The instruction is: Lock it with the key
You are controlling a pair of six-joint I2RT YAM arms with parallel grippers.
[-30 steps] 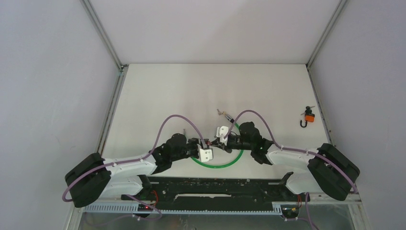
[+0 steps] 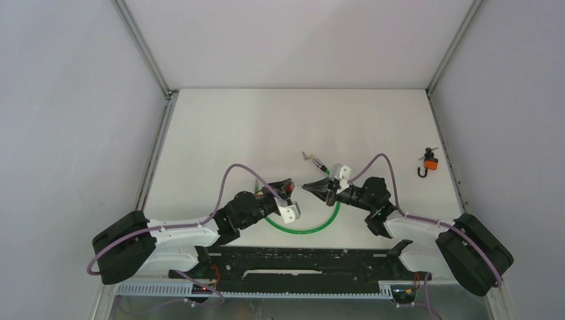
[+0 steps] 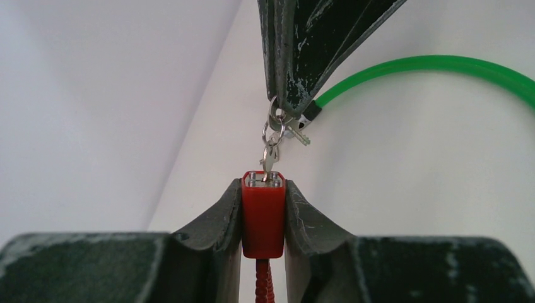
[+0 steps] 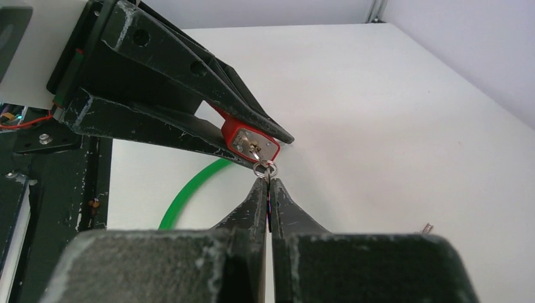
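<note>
My left gripper is shut on the red lock, whose metal keyhole face points towards my right gripper. In the left wrist view a small key stands against that face, its tip at the keyhole; how deep it sits cannot be told. Thin rings link the key to the closed fingertips of my right gripper, which is shut with a thin bit of the key ring between them. A red cord hangs from the lock.
A green cable loops on the table under both grippers; its metal connector lies just beyond. At the far right lies an orange and black item with a hook. The back of the table is bare.
Both grippers have shifted away from the front edge. The right gripper has drawn back to the right and opened a gap from the lock, which stays in the left gripper.
</note>
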